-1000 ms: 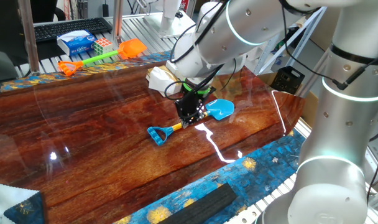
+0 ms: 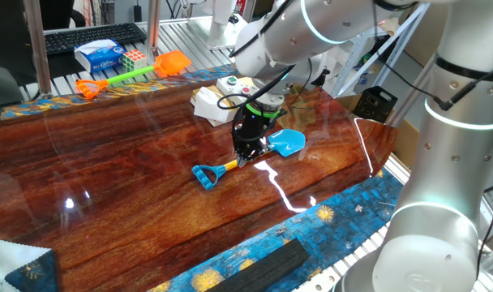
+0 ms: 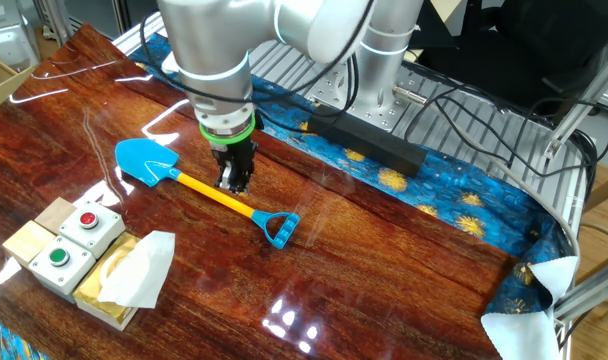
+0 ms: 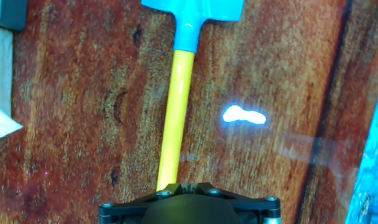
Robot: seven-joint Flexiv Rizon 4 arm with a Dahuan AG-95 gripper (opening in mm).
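Observation:
A toy shovel with a blue blade (image 3: 144,160), a yellow shaft (image 4: 176,118) and a blue grip (image 2: 207,176) lies flat on the glossy brown table (image 2: 109,178). Over the middle of the shaft is my gripper (image 3: 234,188), pointing down. In the wrist view the gripper's fingertips (image 4: 170,188) are close together and nothing shows held between them. The yellow shaft passes beneath them, left of their midpoint, and its lower part is hidden there. Whether the fingertips touch the shaft cannot be told.
A red-button box (image 3: 92,228) and a green-button box (image 3: 59,265) stand near wooden blocks and white paper (image 3: 142,270). An orange-and-green toy shovel (image 2: 133,75), a puzzle cube (image 2: 135,60) and a tissue box (image 2: 99,55) lie at the far edge. Table left of the grip is clear.
The wrist has swung from a tilt to more upright, its upper part shifting right and up in exterior view 1. Its fingertips stay near the shaft; the shovel has not moved.

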